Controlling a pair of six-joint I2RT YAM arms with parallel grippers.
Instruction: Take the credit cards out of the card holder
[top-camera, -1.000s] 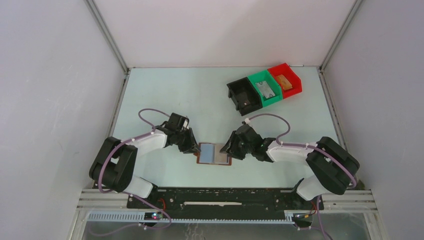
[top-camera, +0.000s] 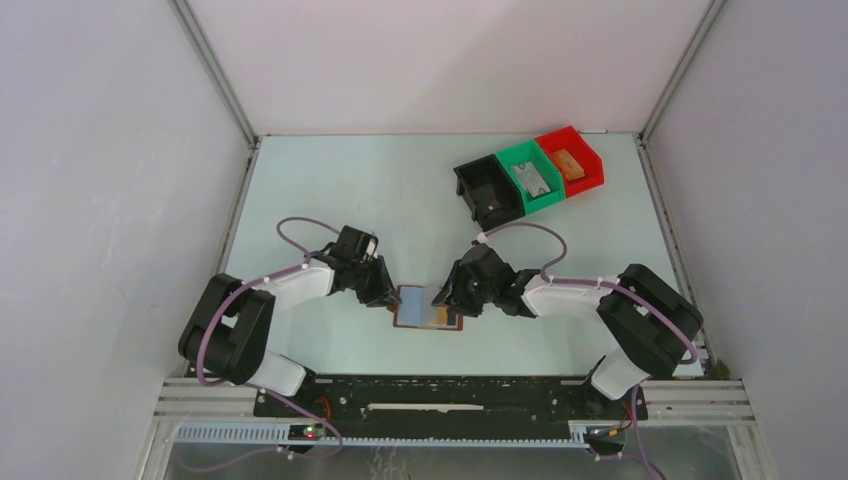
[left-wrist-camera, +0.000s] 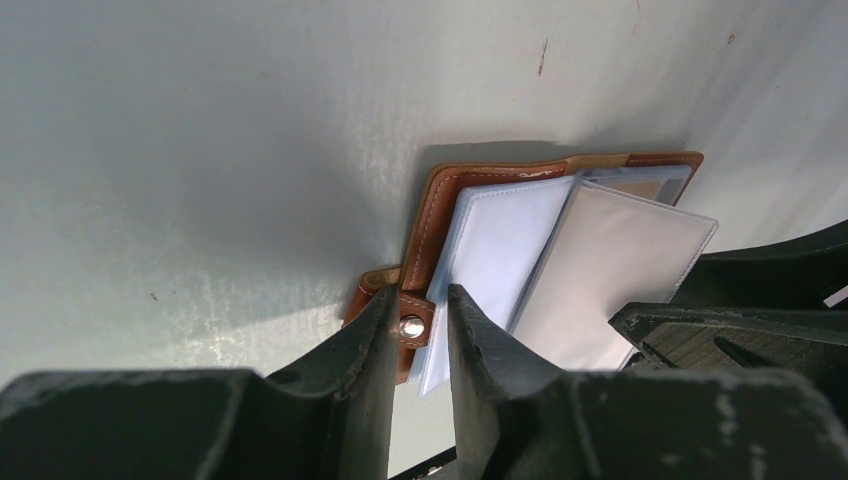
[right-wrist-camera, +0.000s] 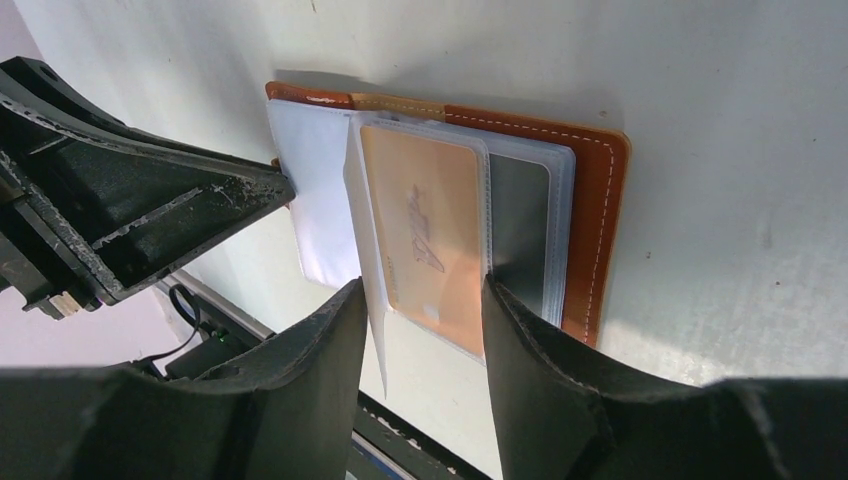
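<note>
The brown leather card holder (top-camera: 412, 327) lies spread on the table with its clear sleeves uppermost. In the left wrist view its snap tab (left-wrist-camera: 411, 326) shows between the narrowly parted fingers of my left gripper; whether they touch it cannot be told. My right gripper is open over the sleeves. A whitish sleeve leaf (right-wrist-camera: 363, 200) stands raised along its left finger. Under that leaf a gold card (right-wrist-camera: 420, 225) is exposed, its right edge close to the right fingertip. A dark card (right-wrist-camera: 521, 225) lies beneath in another sleeve.
Behind, a black bin (top-camera: 485, 172), a green bin (top-camera: 547, 201) and a red bin (top-camera: 590, 184) stand in a row. The green one holds a grey card (top-camera: 530, 179), the red one a gold card (top-camera: 568, 165). Bare table surrounds the holder.
My right gripper has shifted left over the holder, lifting a sleeve leaf leftward so that gold and dark cards show. The left arm stays in place.
</note>
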